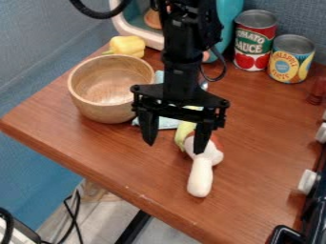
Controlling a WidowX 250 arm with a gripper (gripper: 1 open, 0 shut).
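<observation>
My black gripper (176,143) hangs over the middle of the table with its two fingers apart, pointing down. Just below and right of it lies a white toy with a pinkish top (201,173). A pale yellow object (184,130) and a light blue cloth (165,123) are partly hidden behind the gripper. A wooden bowl (102,93) sits to the left.
Behind stand a tomato can (254,43), a blue-yellow can (291,62), a yellow bell pepper (126,46) and a white-and-teal tub (135,27). A dark appliance (308,210) is at the right edge. The front-left table (90,143) is clear.
</observation>
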